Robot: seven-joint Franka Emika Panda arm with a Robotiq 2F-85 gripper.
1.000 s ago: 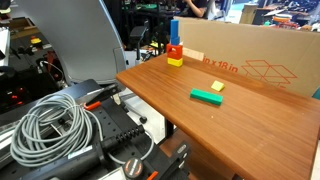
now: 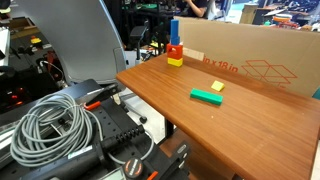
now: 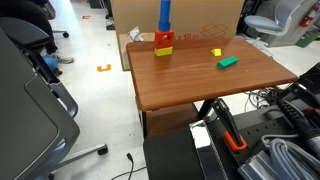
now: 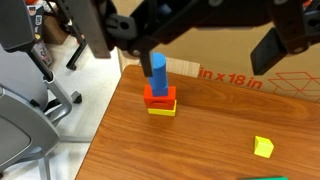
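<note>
Wide apart in the wrist view, the dark fingers of my gripper are open, with nothing held between them. Beyond them, near the left end of the wooden table, stands an upright stack: a yellow block (image 2: 175, 62) at the bottom, red (image 2: 174, 50) above it and a blue cylinder (image 2: 175, 28) on top. The cylinder (image 4: 158, 78) appears close to the left finger in the wrist view; whether they touch cannot be told. A green block (image 2: 206, 97) and a small yellow block (image 2: 218, 86) lie apart from the stack. Neither exterior view shows the gripper.
A cardboard panel (image 2: 250, 55) with red print rises along the table's back edge. Coiled grey cable (image 2: 52, 130) and dark equipment lie beside the table. An office chair (image 3: 45, 100) stands off the stack's end. Much of the tabletop is bare.
</note>
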